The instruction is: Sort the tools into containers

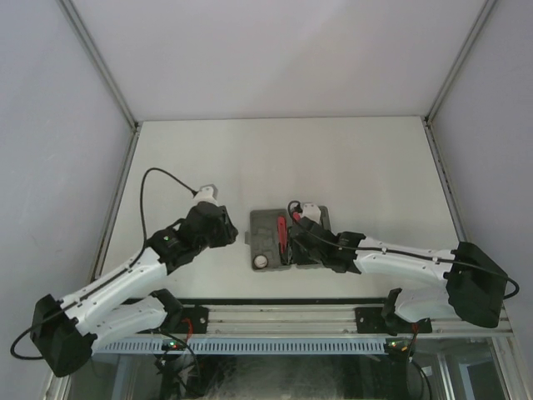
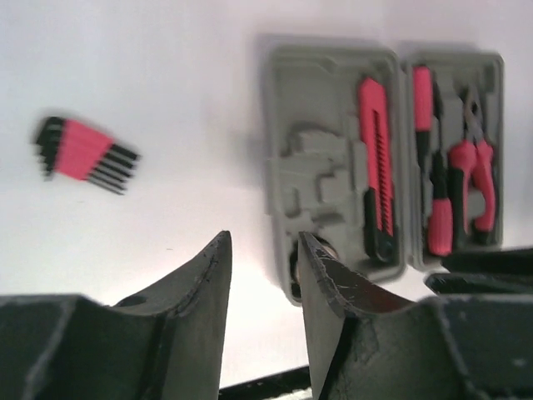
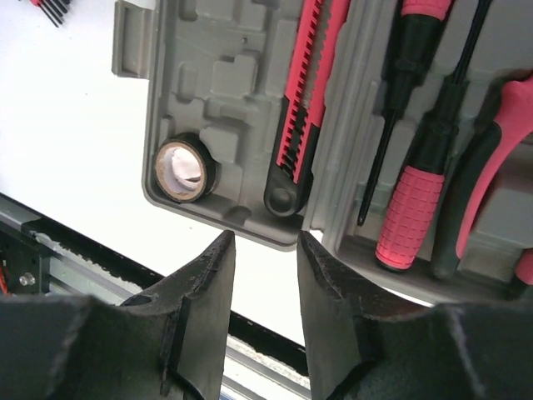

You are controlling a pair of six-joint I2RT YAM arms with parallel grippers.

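An open grey tool case (image 1: 267, 225) lies near the table's front. Its left half holds a red utility knife (image 3: 300, 100) and a tape roll (image 3: 181, 170); the right half holds screwdrivers (image 3: 410, 217) and pliers (image 2: 485, 183). A red-and-black hex key set (image 2: 83, 150) lies on the table left of the case in the left wrist view. My left gripper is over the table just left of the case, part open, nothing visible between its fingers. My right gripper is above the case's front edge, part open and empty.
The table (image 1: 200, 150) is clear at the back and right. The metal front rail (image 1: 283, 312) runs along the near edge. The right arm hangs over the case's right half.
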